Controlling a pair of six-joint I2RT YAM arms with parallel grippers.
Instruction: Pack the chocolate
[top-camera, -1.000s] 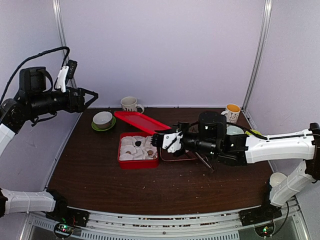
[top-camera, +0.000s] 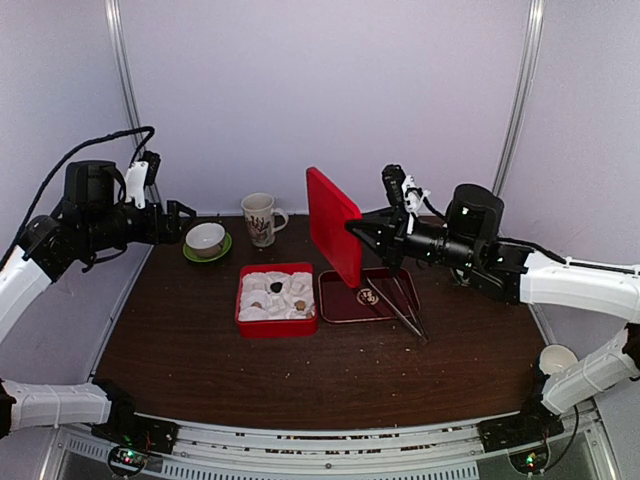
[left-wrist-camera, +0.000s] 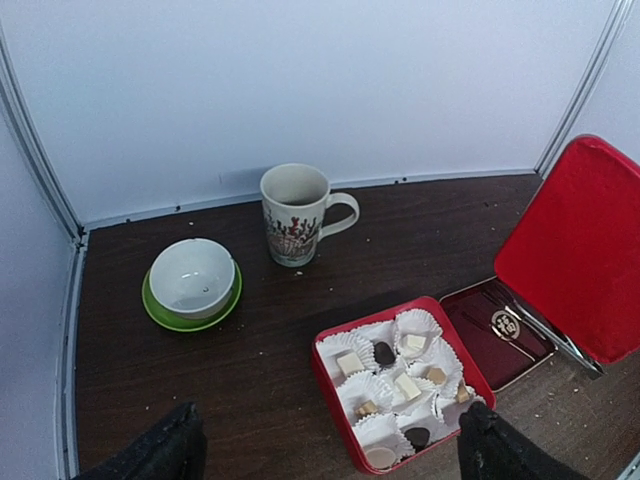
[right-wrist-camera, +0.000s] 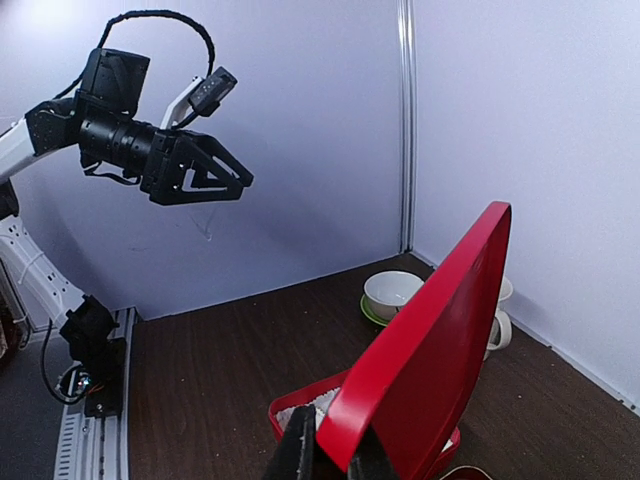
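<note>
An open red box (top-camera: 277, 326) on the table holds chocolates in white paper cups, seen clearly as pale, dark and tan pieces in the left wrist view. My right gripper (top-camera: 362, 228) is shut on the red lid (top-camera: 330, 215), raised nearly upright above the dark red tray, right of the box; in the right wrist view the lid (right-wrist-camera: 430, 350) covers part of the box. My left gripper (top-camera: 178, 222) hangs open and empty in the air at the upper left, above and left of the bowl.
A white bowl (left-wrist-camera: 192, 273) on a green plate and a patterned mug (left-wrist-camera: 295, 225) stand at the back left. The tray (top-camera: 345, 310) holds metal tongs (top-camera: 400, 315). The front and left of the table are clear.
My right gripper has lifted the lid up and to the right, tilting it more upright. The left arm has shifted slightly right and down.
</note>
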